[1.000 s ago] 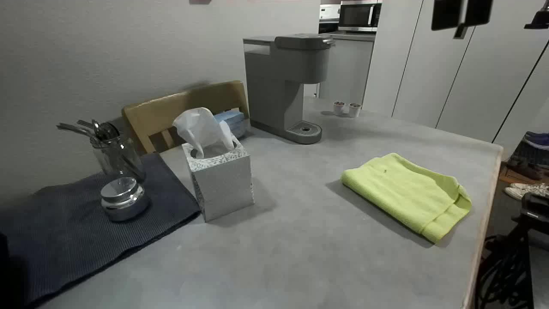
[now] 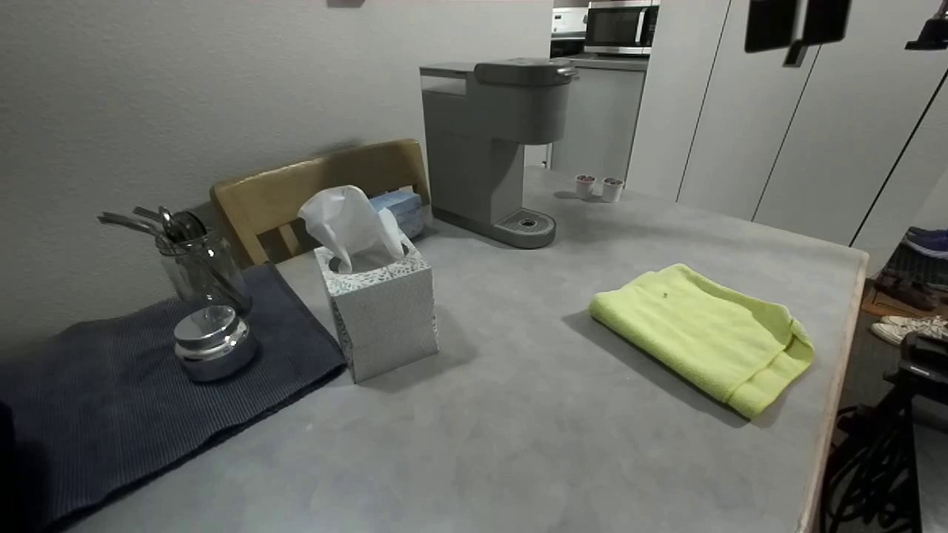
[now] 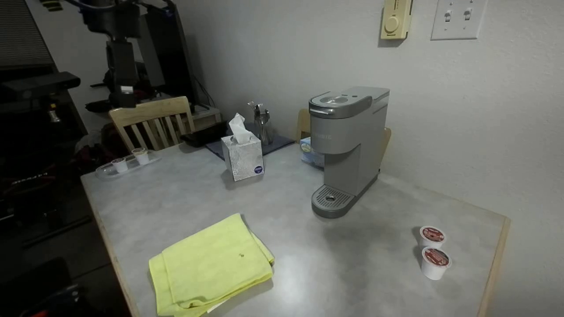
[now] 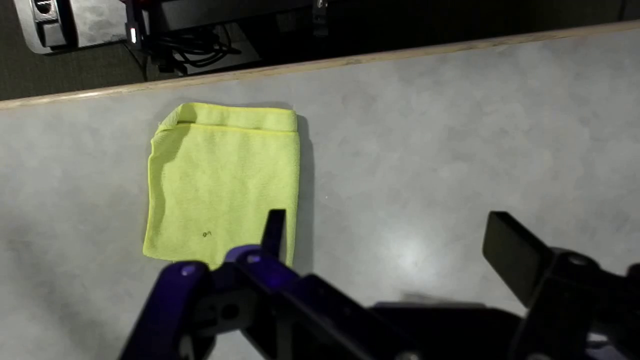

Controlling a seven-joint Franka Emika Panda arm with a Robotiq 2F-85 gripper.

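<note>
My gripper stands open in the wrist view, its two dark fingers spread wide with only bare tabletop visible between them. A folded yellow-green cloth (image 4: 222, 174) lies flat on the grey table, close to the wooden edge. The left finger overlaps the cloth's lower corner in that view, while exterior view 1 shows the cloth (image 2: 706, 336) with nothing touching it. High at the top right there, the gripper (image 2: 798, 27) is partly cut off by the frame, well above the table. In exterior view 2 the dark arm hangs at the upper left.
A grey coffee maker (image 3: 343, 148) stands near the wall, two small pods (image 3: 434, 264) to its right. The tissue box (image 2: 382, 306) sits beside a dark mat (image 2: 115, 391) bearing a utensil jar (image 2: 206, 271) and a silver-lidded jar (image 2: 213, 342). A clear tray (image 3: 105, 171) holds two more pods.
</note>
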